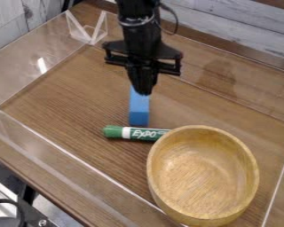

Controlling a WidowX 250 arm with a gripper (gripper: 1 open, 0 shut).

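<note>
My black gripper (142,69) hangs at the upper middle, shut, with nothing seen between its fingers. Below it a blue block (138,108) lies lengthwise on the wooden surface. Just nearer the camera, a green Expo marker (136,133) lies crosswise. A yellow round wooden bowl (202,205) sits at the lower right.
The wooden floor (56,111) is clear to the left and right of the block. Clear side walls (17,53) edge the left, and a white wall stands at the back right. A black cable shows at the lower left corner.
</note>
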